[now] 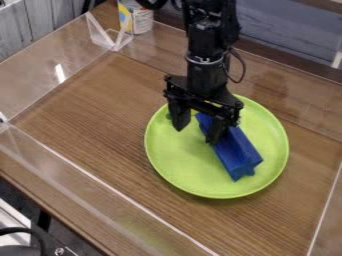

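The black gripper (202, 114) hangs low over a lime-green plate (178, 164), its fingers open. A long blue block (238, 154) lies on the right part of the plate, slanting from beneath the gripper toward the front right. Its far end is partly hidden by the gripper. Whether the fingers touch it is hard to tell.
The wooden table (87, 130) has free room left of the plate and at the right. A can (135, 20) stands at the back left edge beside a clear plastic piece.
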